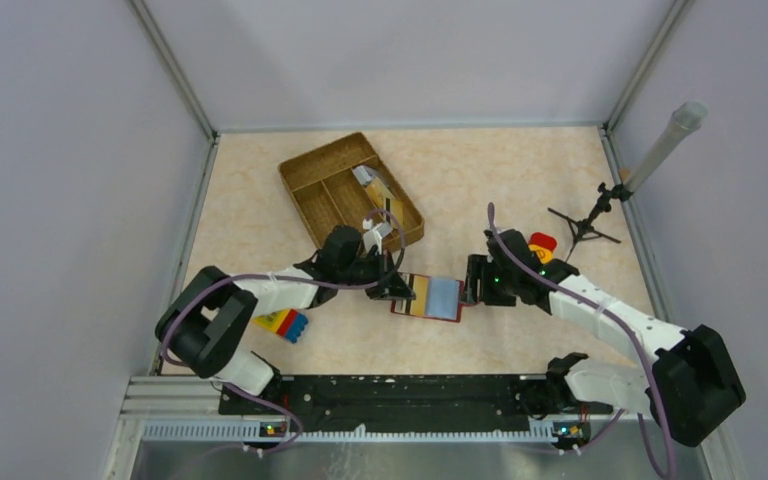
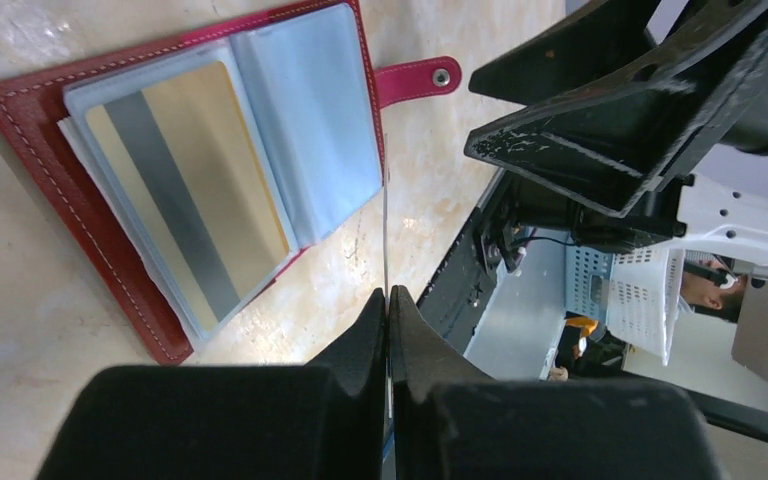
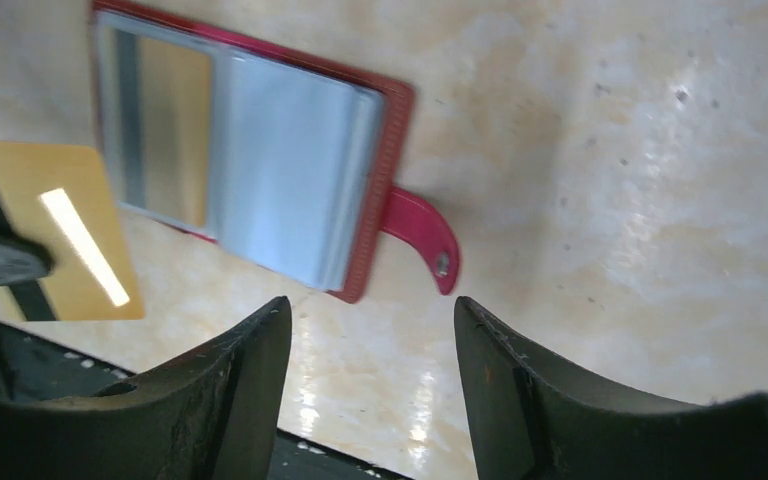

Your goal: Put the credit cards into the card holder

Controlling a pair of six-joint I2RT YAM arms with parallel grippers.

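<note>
The red card holder lies unfolded on the table, with a clear blue empty-looking sleeve [image 1: 443,298] on the right half. On its left half a gold card [image 2: 195,180] with a dark stripe sits inside a clear pocket. My left gripper is shut on another gold card, which the left wrist view shows edge-on as a thin upright line. This held card is beside the holder in the right wrist view. My right gripper stands open and empty, near the holder's strap end [image 3: 425,240].
A woven box [image 1: 315,165] at the back left has several cards in it. Toy blocks [image 1: 282,323] lie beside the left arm, and a red and yellow block [image 1: 542,246] by the right arm. A small tripod [image 1: 588,228] stands at far right. The table's front strip is clear.
</note>
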